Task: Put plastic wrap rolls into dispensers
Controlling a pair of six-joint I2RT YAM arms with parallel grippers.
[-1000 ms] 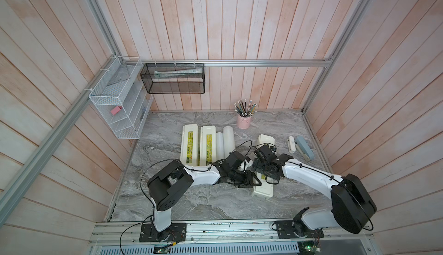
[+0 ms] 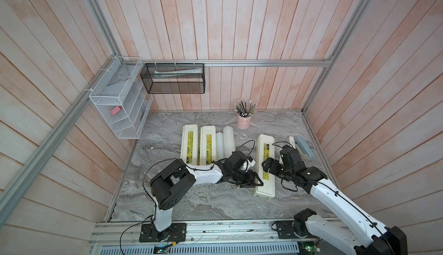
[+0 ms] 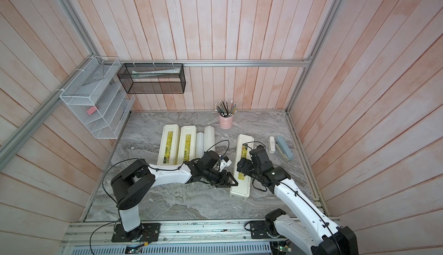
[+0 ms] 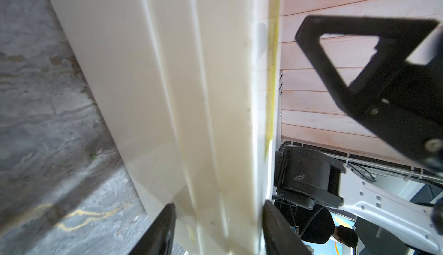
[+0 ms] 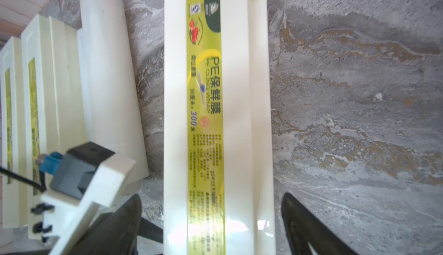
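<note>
A cream dispenser with a yellow PE cling wrap label (image 5: 205, 93) lies lengthwise at centre right. My left gripper is shut on its near side, pale plastic between the fingers. My right gripper hangs over the dispenser, part open, with its fingers either side of it in the wrist view; whether they touch it I cannot tell. Two more dispensers (image 2: 189, 142) (image 2: 207, 144) lie side by side at left, beside two white wrap rolls (image 5: 110, 70) (image 2: 219, 144).
A pink cup of pencils (image 2: 243, 121) stands at the back. A blue-grey object (image 2: 305, 146) and a small white one (image 3: 271, 144) lie at the right. Wire baskets (image 2: 173, 79) hang on the walls. The front left table is clear.
My right arm has swung, its gripper shifting right and up over the dispenser, uncovering more of the label. My left arm has barely moved.
</note>
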